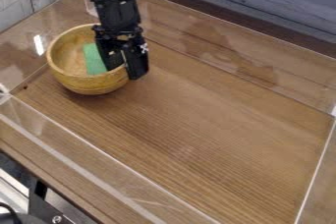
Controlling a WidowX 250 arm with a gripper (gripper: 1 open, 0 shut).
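Observation:
A yellow bowl [73,81] sits at the left of the wooden table, a green object [94,59] inside it near the front rim. My black arm comes down from the top, and its gripper [125,63] is over the right part of the bowl and its rim, beside the green object. The fingers are dark and small in this view; I see nothing clearly held between them.
The wide middle and right of the table [223,130] are clear. A pale wall stands at the back left and along the top. A cable lies at the bottom left corner.

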